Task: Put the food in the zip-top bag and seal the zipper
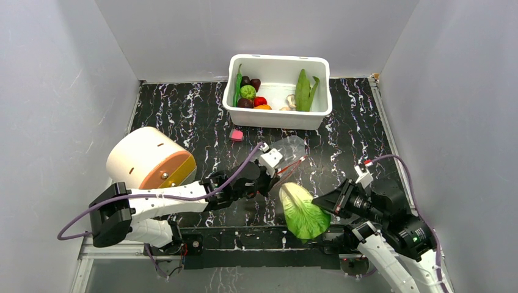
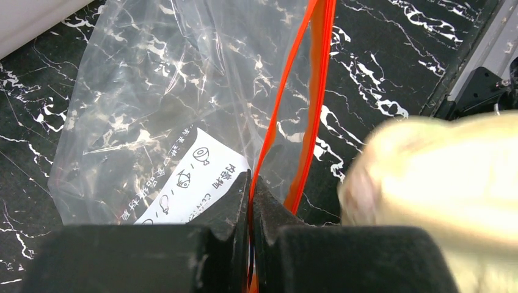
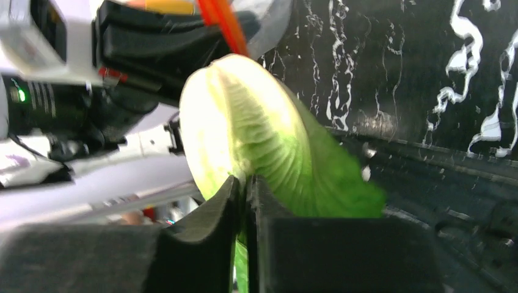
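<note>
A clear bag (image 2: 165, 104) with an orange zipper edge (image 2: 314, 104) hangs from my left gripper, which is shut on one side of its mouth. The two orange strips stand only a little apart, so the mouth is barely open. My right gripper is shut on a pale green lettuce (image 3: 256, 128). In the top view the lettuce (image 1: 303, 210) is held just in front of the bag (image 1: 290, 151), stem end facing it, leaf end toward the front edge. Its stem end (image 2: 440, 177) appears close and blurred at the right of the left wrist view, outside the bag.
A white bin (image 1: 278, 119) at the back holds vegetables, among them a green pepper (image 1: 237, 88) and pods (image 1: 303, 91). A pink block (image 1: 236, 135) lies before it. A cream cylinder (image 1: 149, 155) stands at left. Right of the bag the marble table (image 1: 345, 134) is clear.
</note>
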